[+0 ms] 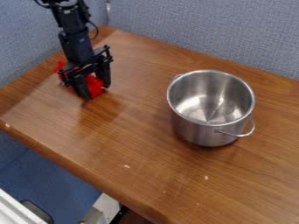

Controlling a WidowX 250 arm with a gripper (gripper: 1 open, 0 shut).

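Note:
My black gripper (86, 70) hangs down at the upper left of the wooden table, lowered over a red object (93, 87) that is partly hidden behind it. More red shows at the gripper's left side. Whether the fingers are closed on the red object cannot be made out. A large steel pot (211, 107) with wire handles stands upright on the right, well apart from the gripper.
The wooden table (140, 157) is clear in the middle and front. Grey padded walls (216, 31) border it at the back and left. Its left edge drops to a blue surface at the lower left.

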